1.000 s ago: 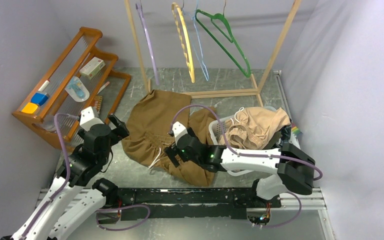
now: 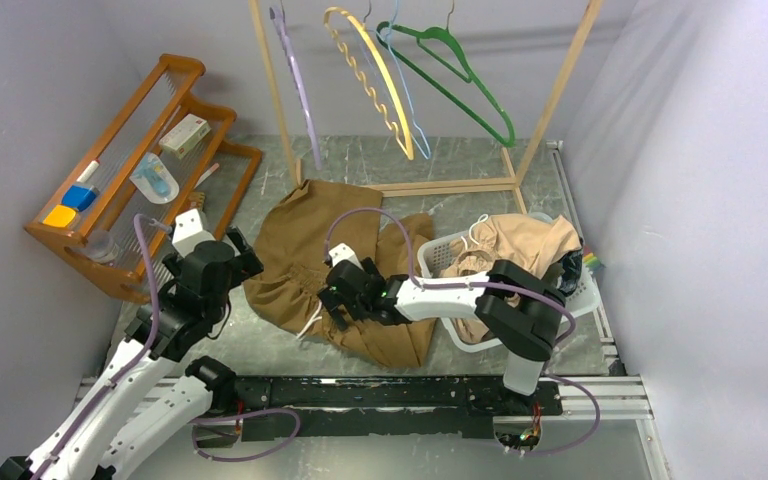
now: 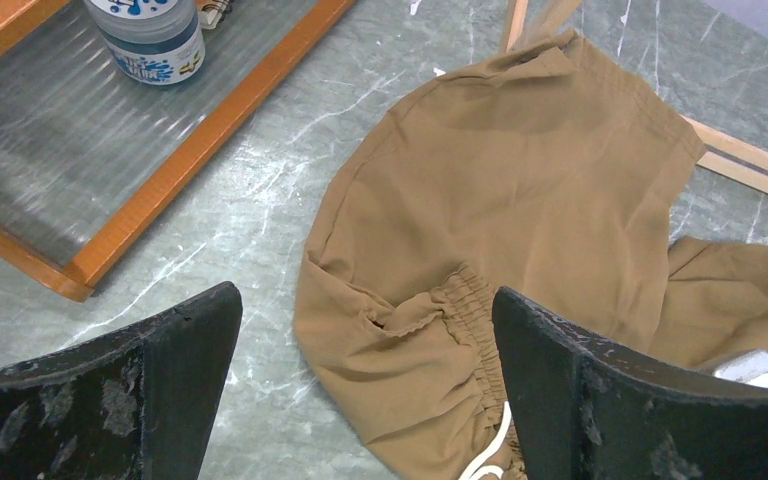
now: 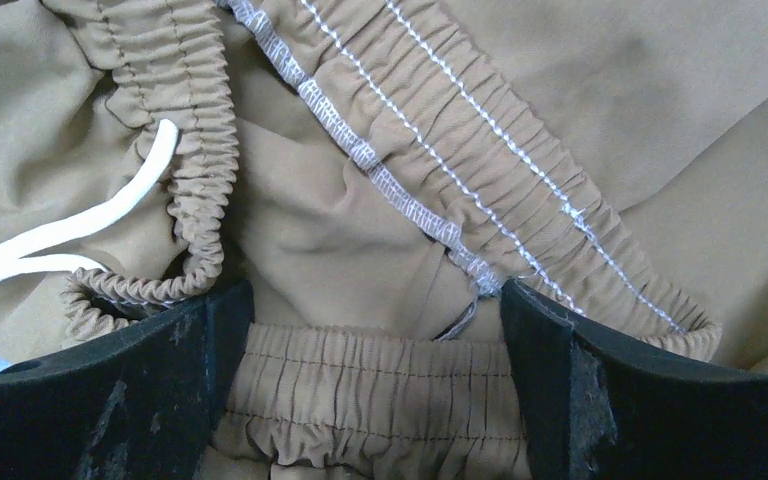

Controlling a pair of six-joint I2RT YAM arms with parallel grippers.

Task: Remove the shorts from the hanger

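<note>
Brown shorts [image 2: 310,225] lie spread on the grey floor in the top view, off any hanger, with a gathered waistband and white drawstring [image 2: 310,320]. My right gripper [image 2: 332,305] is down at that waistband. In the right wrist view its open fingers [image 4: 150,385] straddle a fold of the elastic waistband [image 4: 380,400], pressing close against the cloth; the tips are partly hidden in the folds. Left of the shorts, my left gripper [image 2: 205,250] hangs open and empty; its own view shows the shorts [image 3: 500,190] beyond its fingers. Green [image 2: 460,75], yellow [image 2: 385,75] and purple [image 2: 298,85] hangers hang bare.
A white basket [image 2: 470,345] with beige clothes [image 2: 520,245] stands right of the shorts, beneath the right arm. A wooden shelf [image 2: 145,180] with bottles and boxes is close by the left gripper. A thin blue hanger [image 2: 410,100] hangs beside the yellow one.
The right gripper has shifted slightly left over the waistband. The left arm has edged slightly right. The yellow, blue and green hangers have swung a little.
</note>
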